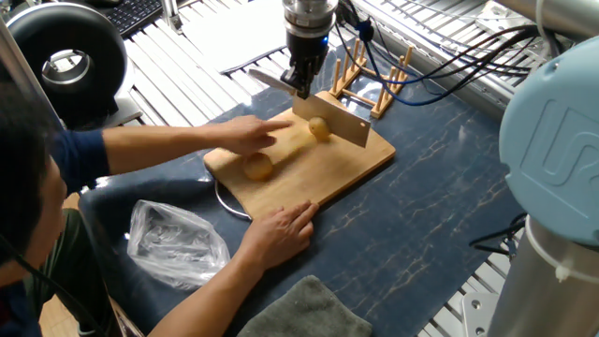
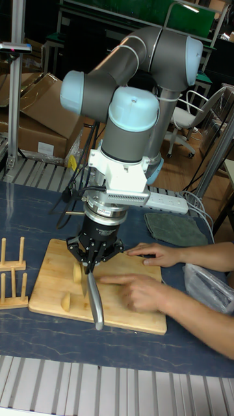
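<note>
My gripper (image 1: 302, 86) is shut on the knife, a broad cleaver (image 1: 344, 126), near where blade and handle meet. The blade stands upright over the cutting board (image 1: 365, 167), with its handle (image 2: 97, 309) sticking out on the other side of the gripper. A potato piece (image 1: 319, 128) sits against the near face of the blade. Across the blade, on the rack side, stand a pale cut piece (image 2: 77, 272) and a smaller one (image 2: 65, 301). Another potato (image 1: 257, 168) lies on the board by the person's hand. Whether the edge touches the board cannot be made out.
A person's pointing hand (image 1: 248, 134) is over the board near the blade; the other hand (image 1: 279, 234) rests at its edge. Close by stand a wooden rack (image 1: 379, 94), a plastic bag (image 1: 173, 243) and a grey cloth (image 1: 309, 314). The blue tabletop right of the board is clear.
</note>
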